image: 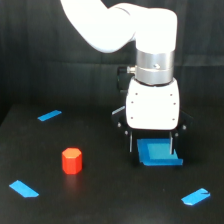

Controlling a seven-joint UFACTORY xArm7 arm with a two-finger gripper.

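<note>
My gripper (150, 148) points down on the right side of the dark table, its two thin fingers (130, 144) spread wide apart. A blue square piece (158, 153) sits below it, with a darker blue lower edge. The right finger overlaps this piece in the view; I cannot tell whether they touch. A red hexagonal block (72, 161) stands on the table to the left, well away from the gripper.
Blue strips lie flat on the table: one at the back left (49, 115), one at the front left (23, 189), one at the front right (196, 197). Between the red block and the gripper the table (105, 185) is clear. A dark curtain (60, 60) hangs behind.
</note>
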